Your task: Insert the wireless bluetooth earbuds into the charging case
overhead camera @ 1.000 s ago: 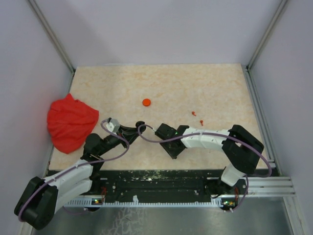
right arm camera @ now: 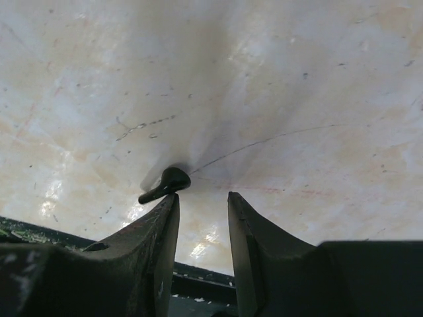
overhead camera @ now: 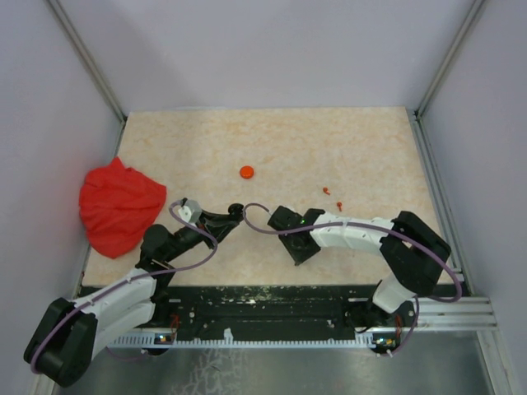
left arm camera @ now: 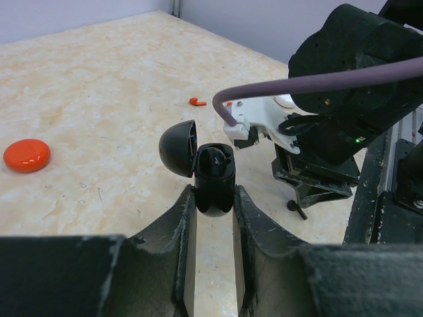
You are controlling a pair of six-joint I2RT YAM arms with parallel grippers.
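My left gripper is shut on the black charging case (left arm camera: 215,170), holding it above the table with its lid (left arm camera: 177,148) swung up to the left. On the table, the loose black earbud (right arm camera: 173,179) lies on its side, outside the case, its stem toward the lower left in the right wrist view. The open right gripper has nothing between its fingers; the tip of its left finger (right arm camera: 168,228) is close to the earbud, and contact is unclear. In the left wrist view this earbud (left arm camera: 297,209) shows below the right gripper.
Two orange-red earbuds (overhead camera: 326,191) (overhead camera: 339,205) lie right of centre. A round orange-red case (overhead camera: 247,172) stands behind the left gripper. Red cloth (overhead camera: 119,206) covers the left side. A black strip (overhead camera: 263,317) borders the front edge. The back of the table is free.
The right gripper has shifted slightly right in the top view. The left arm stays still.
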